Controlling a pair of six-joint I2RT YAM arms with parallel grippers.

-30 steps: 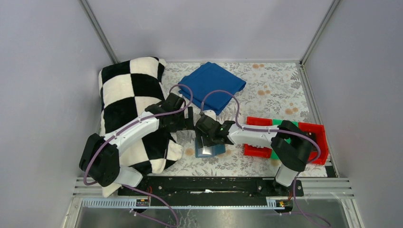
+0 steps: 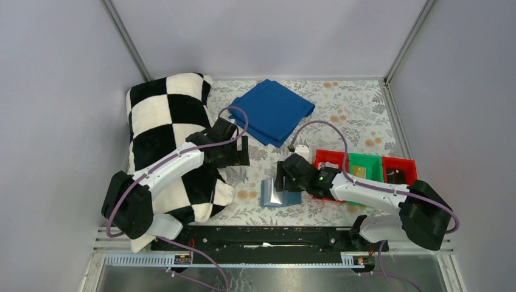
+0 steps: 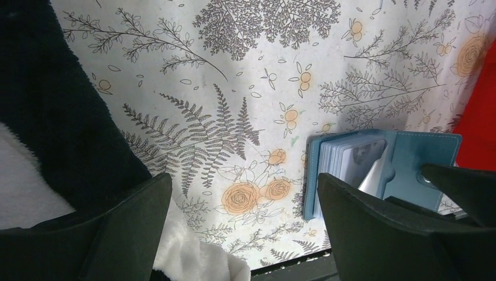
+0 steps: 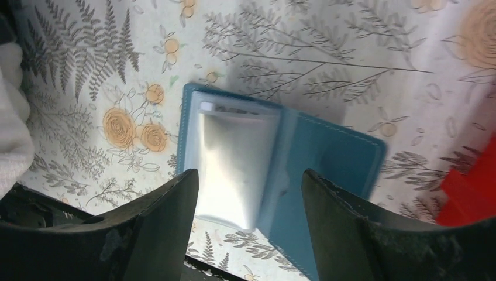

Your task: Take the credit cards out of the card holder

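The blue card holder (image 2: pixel 291 199) lies opened out on the floral table at front centre, its clear sleeves (image 4: pixel 231 164) on its left half, pale and milky in the right wrist view. My right gripper (image 2: pixel 280 175) is open just over it, its fingertips (image 4: pixel 321 199) at either side of the sleeves. My left gripper (image 2: pixel 242 150) hangs open above the table up and left of the holder, nothing between its fingers. Whether cards sit inside the sleeves I cannot tell.
A checkered black-and-white plush (image 2: pixel 149 115) fills the left side. A folded blue cloth (image 2: pixel 271 106) lies at the back. Red (image 2: pixel 328 155) and green (image 2: pixel 365 159) trays, holding small items, stand at the right. The back right of the table is clear.
My right gripper has moved rightward and slightly toward the front, and the card holder has shifted the same way. The left arm is nearly still.
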